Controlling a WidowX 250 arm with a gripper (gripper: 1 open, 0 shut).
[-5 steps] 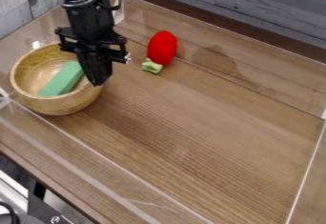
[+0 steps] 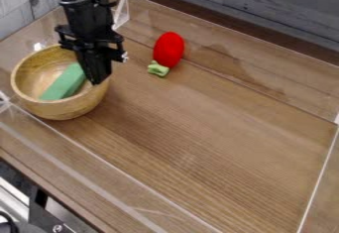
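Note:
A wooden bowl (image 2: 82, 108) stands at the left of the table with a green oblong piece (image 2: 59, 83) lying in it. My black gripper (image 2: 95, 55) hangs over the bowl's back rim; its fingers are too small and dark to show clearly, but it looks shut, with nothing visible between them.
A red oval object (image 2: 169, 49) lies behind and right of the bowl, with a small light-green piece (image 2: 158, 69) beside it. The middle and right of the wooden table (image 2: 232, 138) are clear. A wall edges the back.
My gripper has moved a little to the left and up over the bowl. The objects on the table appear in the same places.

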